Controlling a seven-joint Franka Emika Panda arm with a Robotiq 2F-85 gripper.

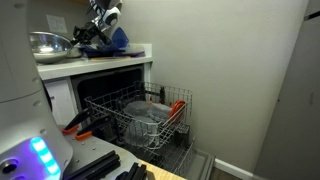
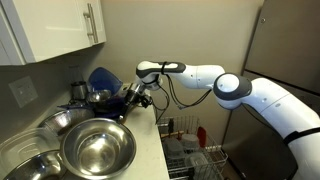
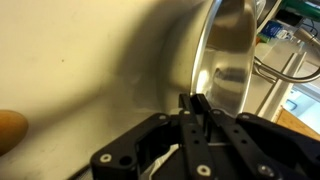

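Observation:
A shiny steel bowl [image 3: 228, 45] fills the upper right of the wrist view, its rim running down to my gripper. The fingers are closed on that rim. In exterior view 2 the large bowl [image 2: 98, 150] is tilted with its inside toward the camera, and my gripper [image 2: 126, 114] is at its upper right edge. In exterior view 1 the bowl [image 1: 48, 46] shows at the upper left above the counter, with the gripper [image 1: 77, 40] at its right side; the fingertips are too small there to make out.
Other bowls [image 2: 35, 170] and a blue dish [image 2: 103, 78] crowd the counter [image 2: 145, 150]. Below it a dishwasher rack [image 1: 145, 115] is pulled out, holding clear containers and a red item [image 1: 177, 108]. An orange-brown round object [image 3: 12, 130] lies at the wrist view's left edge.

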